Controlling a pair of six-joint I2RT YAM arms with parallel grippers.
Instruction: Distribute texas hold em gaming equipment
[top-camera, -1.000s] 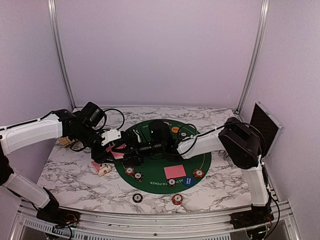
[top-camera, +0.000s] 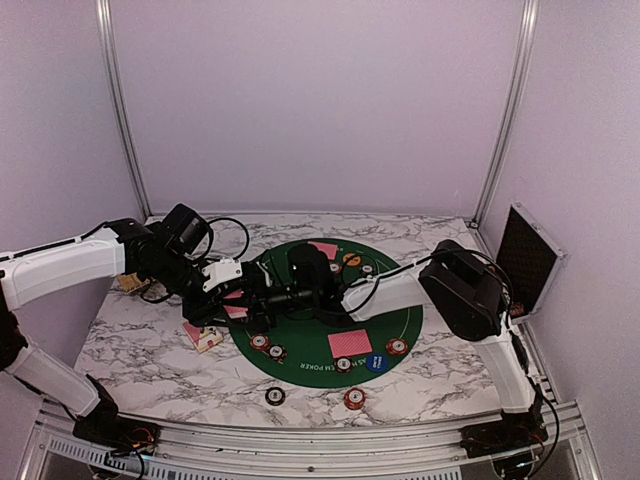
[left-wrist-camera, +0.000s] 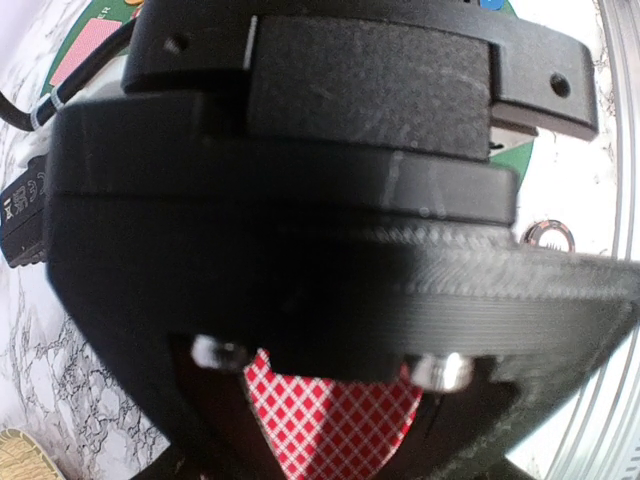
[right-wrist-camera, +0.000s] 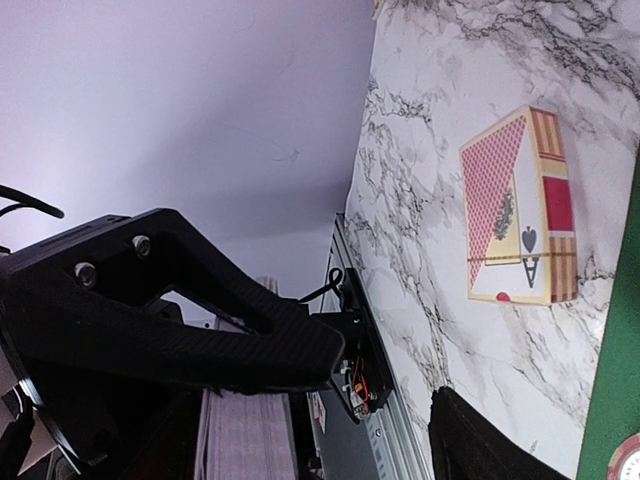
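Red-checked cards (left-wrist-camera: 335, 420) sit between the fingers of my left gripper (top-camera: 212, 312), which is shut on them over the left edge of the green poker mat (top-camera: 310, 378). In the top view the cards (top-camera: 235, 309) show between the two grippers. Close on their right is my right gripper (top-camera: 258, 308), open; whether it touches them cannot be told. One red-backed card lies at the front of the mat (top-camera: 350, 343), another at the back (top-camera: 324, 249). The card box (right-wrist-camera: 515, 215) lies on the marble left of the mat.
Red chips (top-camera: 397, 346) and a blue disc (top-camera: 377, 362) lie on the mat. A black chip (top-camera: 275, 396) and a red chip (top-camera: 354, 399) rest on the marble in front. A dark screen (top-camera: 528, 262) stands at right. The front right marble is clear.
My right gripper and forearm have moved a little to the left, towards the held cards, uncovering the card at the back of the mat. The left arm stays in place.
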